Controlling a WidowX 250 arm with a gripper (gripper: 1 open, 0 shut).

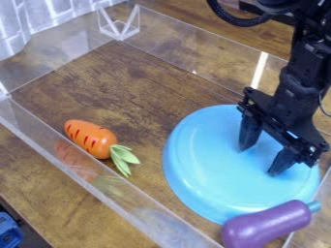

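Observation:
A light-blue round object (207, 167), like an upturned plate or lid, fills the lower right of the wooden area. The black gripper (281, 136) is down on it from the upper right, fingers at its surface right of the middle. Whether the fingers hold anything cannot be told. A purple toy eggplant (258, 227) lies by the blue object's lower edge. An orange toy carrot (88, 138) with green leaves lies to the left.
Clear plastic walls (101, 194) surround the wooden floor (110, 87), whose upper left is clear. A blue item (7, 231) sits outside at the lower left corner.

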